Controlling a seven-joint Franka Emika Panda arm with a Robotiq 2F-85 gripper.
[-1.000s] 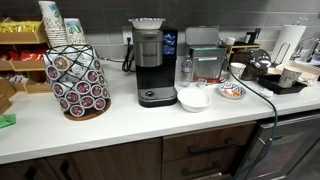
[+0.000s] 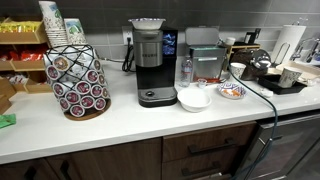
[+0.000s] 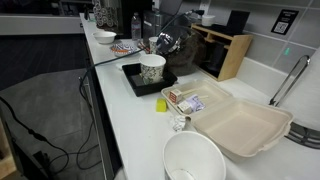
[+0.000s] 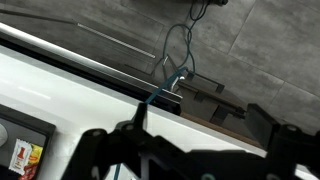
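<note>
In the wrist view my gripper has its two dark fingers (image 4: pixel 138 120) wide apart, with nothing between them. Below it are the white counter's edge (image 4: pixel 195 132), a cabinet front and the grey floor. No gripper can be made out in either exterior view. A black coffee maker (image 2: pixel 155 70) stands on the counter, a round rack of coffee pods (image 2: pixel 78 90) to its left. Just to its right sits a white bowl (image 2: pixel 194 98). Farther right is a patterned plate (image 2: pixel 232 90) with small items on it.
Paper cups (image 2: pixel 54 20) stand behind the pod rack. A cable (image 2: pixel 262 98) hangs over the counter edge. A black tray (image 3: pixel 150 82) carries a white cup (image 3: pixel 152 67); nearby are a beige tray (image 3: pixel 240 128) and a white bin (image 3: pixel 190 158). Counter left of the beige tray is mostly clear.
</note>
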